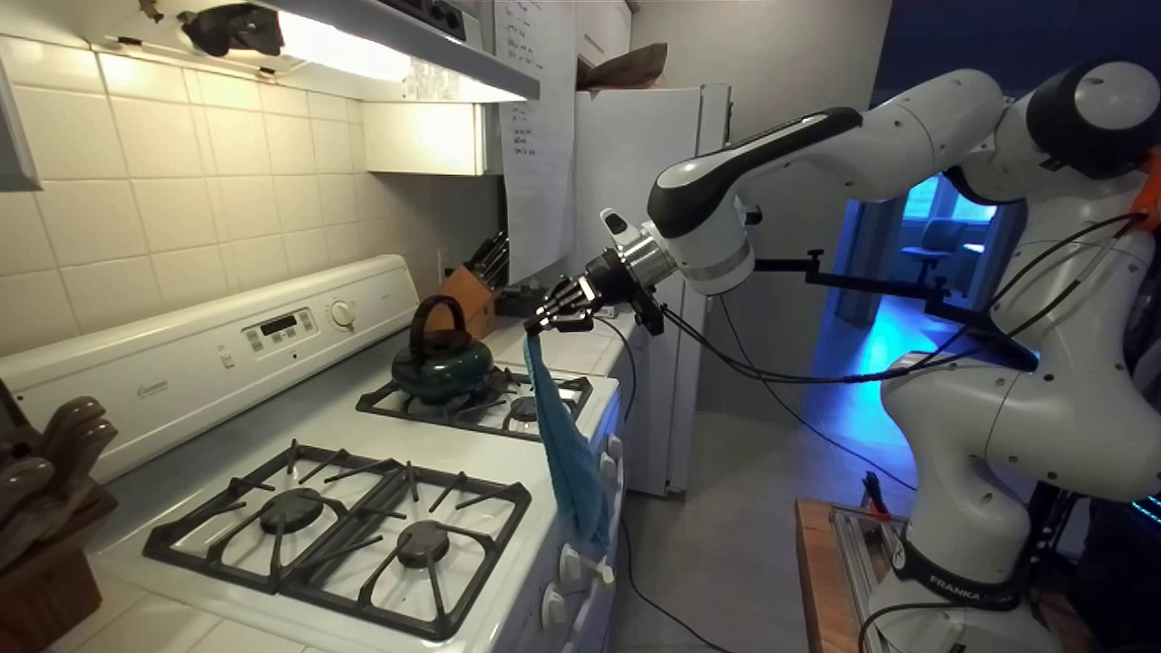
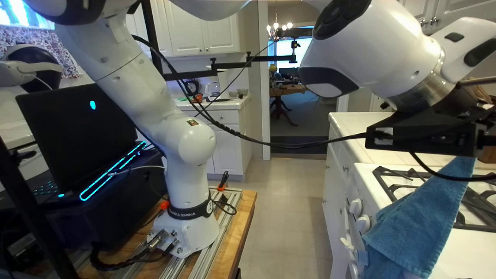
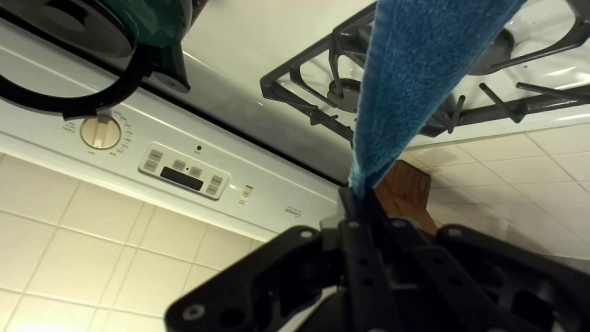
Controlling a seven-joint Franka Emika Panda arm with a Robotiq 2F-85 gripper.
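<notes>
A blue towel [image 1: 566,457] hangs from my gripper [image 1: 533,326], which is shut on its top end above the stove's front edge. In the wrist view the towel [image 3: 428,72] narrows to a pinched corner between the fingertips. From the other side, the lower part of the towel [image 2: 418,228] drapes by the stove front near the knobs and handle; whether its bottom is free or caught there I cannot tell.
The white stove has black burner grates [image 1: 414,550]. A dark green kettle [image 1: 441,368] stands on the back grate at the far end. Knife blocks stand at the near left [image 1: 49,533] and beyond the kettle [image 1: 468,296]. Knobs [image 1: 570,564] line the stove front.
</notes>
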